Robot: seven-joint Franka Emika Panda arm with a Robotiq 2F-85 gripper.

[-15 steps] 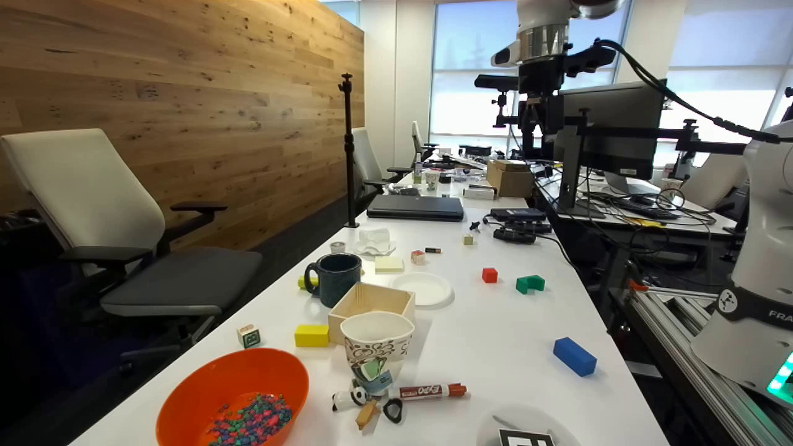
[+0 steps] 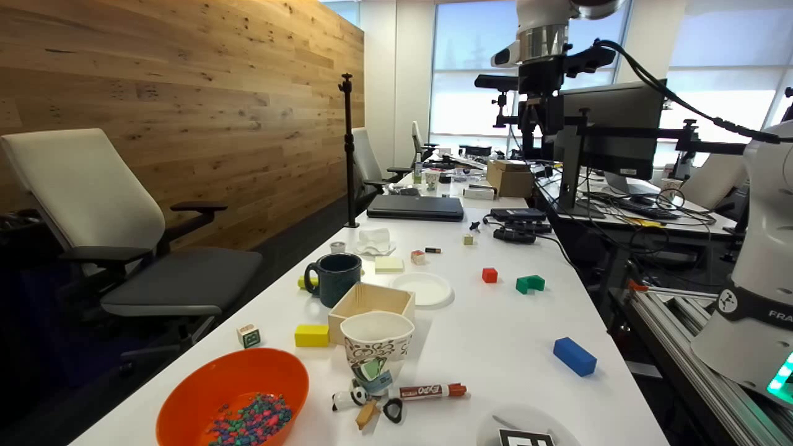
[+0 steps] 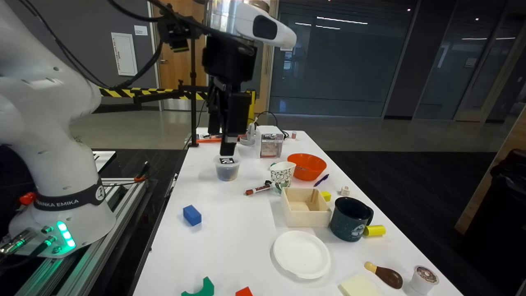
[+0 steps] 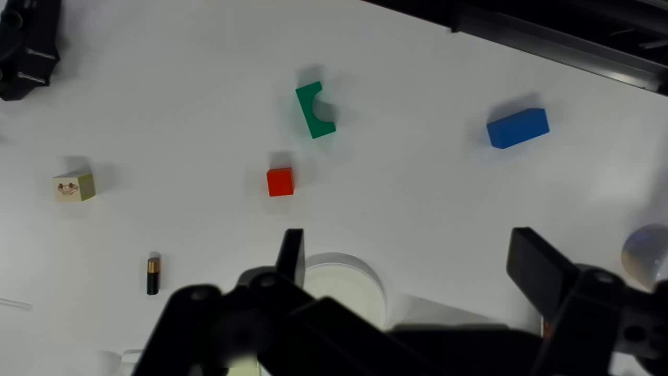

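High over the white table, my gripper is open, its two fingers wide apart in the wrist view and nothing between them. Below lie a red cube (image 4: 280, 182), a green arch block (image 4: 313, 113) and a blue block (image 4: 518, 128), each apart from the others. In exterior view 2 a white plate (image 3: 301, 254) rests near an open wooden box (image 3: 305, 217); the wrist view shows the plate partly covered by my gripper. A dark mug (image 3: 350, 219) stands beside the box. Around the gripper (image 3: 229, 140), exterior view 2 shows only clear air above the table.
An orange bowl (image 2: 232, 371) with small coloured pieces, a patterned paper cup (image 2: 377, 338), a red marker (image 2: 429, 391) and a yellow block (image 2: 311, 335) crowd the near left. A lidded tub (image 3: 227, 169) stands near the right edge. Bare tabletop surrounds the blue block.
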